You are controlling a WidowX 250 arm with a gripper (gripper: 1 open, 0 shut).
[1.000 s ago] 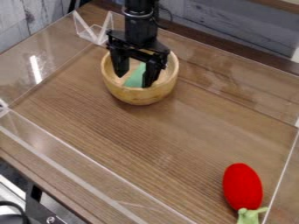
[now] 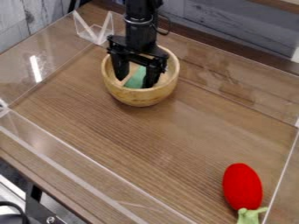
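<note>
A black gripper (image 2: 136, 54) hangs from the top, its fingers spread apart over and inside a wooden bowl (image 2: 140, 94) in the upper middle. A green object (image 2: 138, 77) lies in the bowl between or just beneath the fingers; whether they touch it is unclear. At the lower right lies a red object with a pale green end (image 2: 242, 188), apart from the bowl.
The wooden table (image 2: 140, 157) is clear across its middle. A clear plastic item (image 2: 93, 28) stands behind the bowl at the upper left, near the back edge. Dark cables (image 2: 12, 212) show at the lower left corner.
The gripper has shifted slightly down over the last second, and the bowl appears slightly shifted with it. The red object has not moved.
</note>
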